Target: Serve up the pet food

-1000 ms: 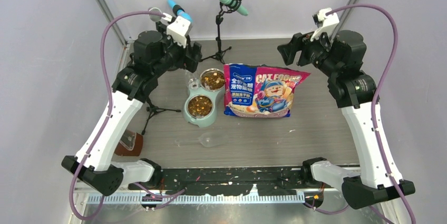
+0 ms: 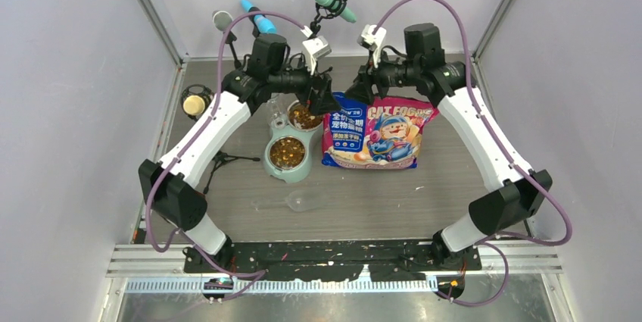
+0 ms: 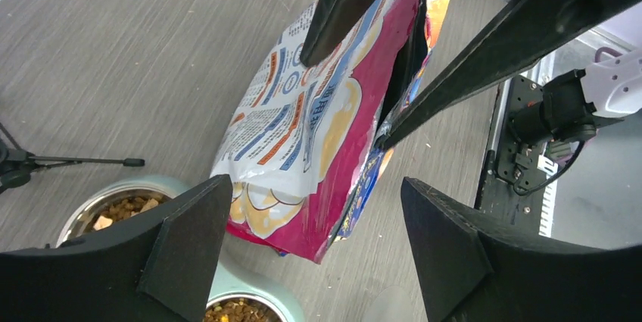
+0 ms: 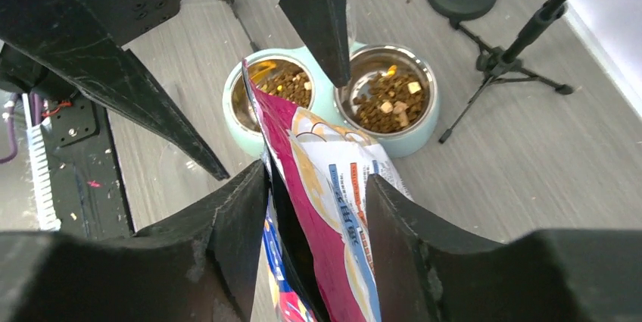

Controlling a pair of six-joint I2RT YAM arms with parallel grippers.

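An open-topped pink and blue cat food bag (image 2: 386, 134) stands upright right of the pale green double-bowl feeder (image 2: 286, 174), whose two bowls hold brown kibble. At the bag's left top corner is my left gripper (image 2: 324, 102). In the left wrist view the bag lies between its parted fingers. My right gripper (image 2: 361, 91) is above the bag's top edge, close to the left one. Its fingers (image 4: 238, 242) stand apart around the pink bag edge in the right wrist view, the left finger against or very near it. Neither gripper is visibly closed on the bag.
A clear scoop-like item (image 2: 301, 200) lies in front of the feeder. Behind and left stand microphones on tripods, including a green one (image 2: 333, 3); a tripod leg (image 2: 242, 157) reaches near the feeder. The table's right side is clear.
Both grippers have come inward to the bag's top, the left moving right and the right moving left. The bag's top now looks partly covered by them; its body stays put.
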